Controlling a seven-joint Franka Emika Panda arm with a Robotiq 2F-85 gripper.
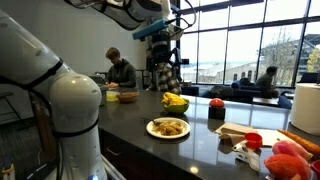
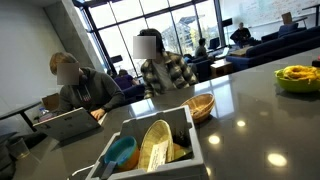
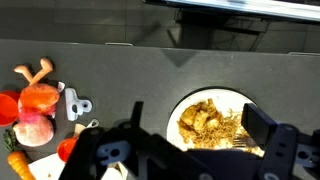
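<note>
High above the dark table hangs my gripper (image 1: 163, 62), clear of everything on the table. In the wrist view its two fingers (image 3: 126, 136) are spread wide, with nothing held between them. Below them lies a white plate (image 3: 177, 112) of orange-yellow food (image 3: 205, 122), with a fork (image 3: 243, 141) at its right side. The front of the gripper covers the plate's lower part in that view.
Behind the plate stands a green bowl (image 1: 184, 107) of yellow items. A red toy (image 3: 37, 97), red cups (image 3: 8, 107) and a carrot (image 3: 19, 164) lie to one side. A grey bin (image 2: 207, 160) holds bowls. People sit beyond the table.
</note>
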